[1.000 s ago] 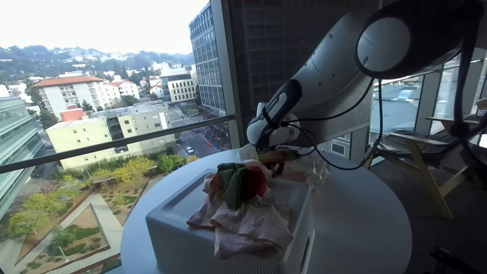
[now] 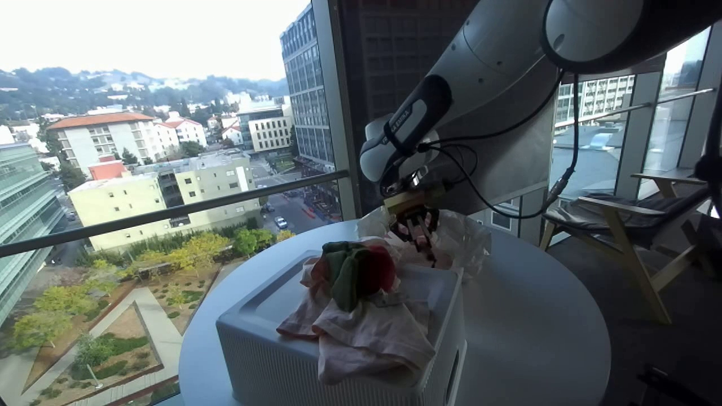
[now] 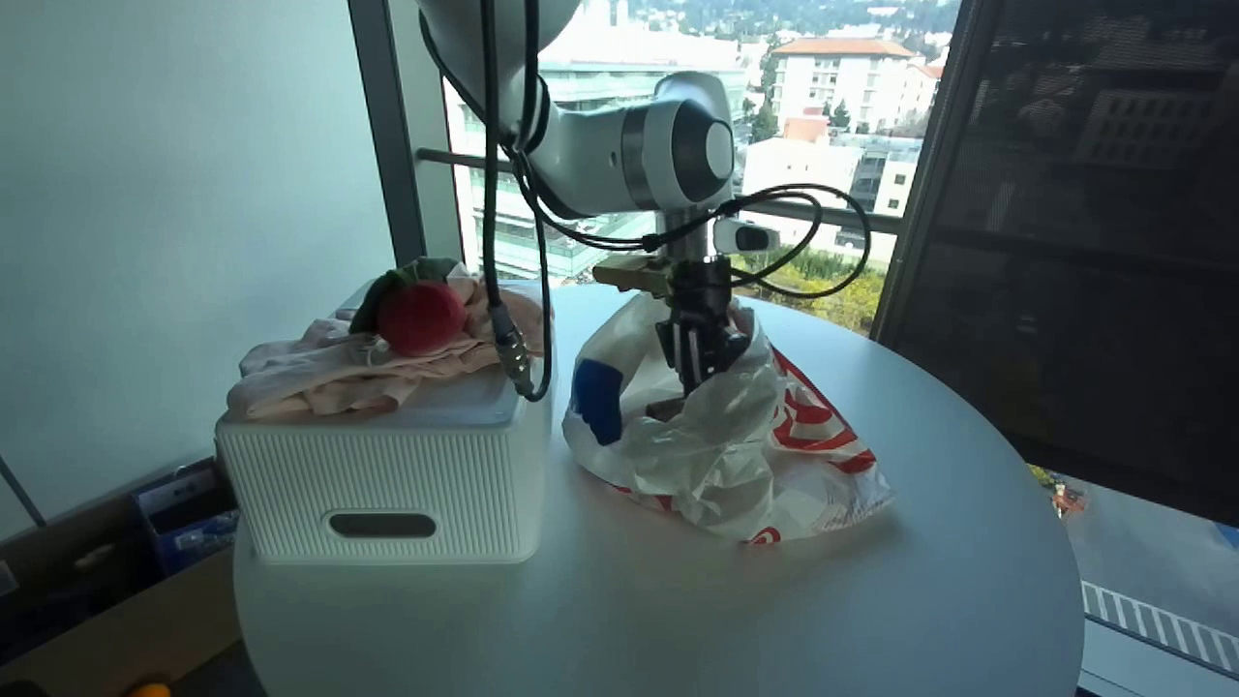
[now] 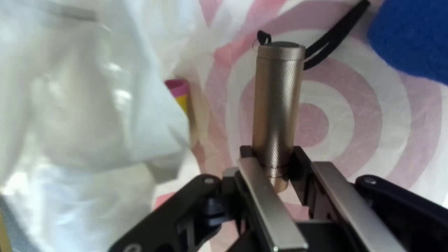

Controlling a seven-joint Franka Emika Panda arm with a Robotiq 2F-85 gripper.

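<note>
In the wrist view, a bronze metal cylinder [image 4: 278, 96] with a black cord [image 4: 336, 35] at its far end lies between my fingertips. My gripper is shut on it close to its near end. Under and around it spreads a white plastic bag [image 4: 96, 96] with red printing, its mouth open. In exterior view 2 the gripper [image 3: 697, 378] points down at the bag's opening, and the bag's near side [image 3: 720, 465] hides part of what it holds. Exterior view 1 shows the gripper [image 2: 427, 250] behind the white box.
A blue item [image 4: 413, 37] and a pink-and-yellow item [image 4: 180, 94] lie by the cylinder. A white ribbed box [image 3: 389, 494] stands left, bearing pale pink cloth [image 3: 325, 378] and a red round thing [image 3: 420, 318] with green. The round table [image 3: 697, 621] is clear in front.
My arm and gripper have risen from low in the bag, and the fingers now show above the box in exterior view 1. The box and the things on it have stayed put.
</note>
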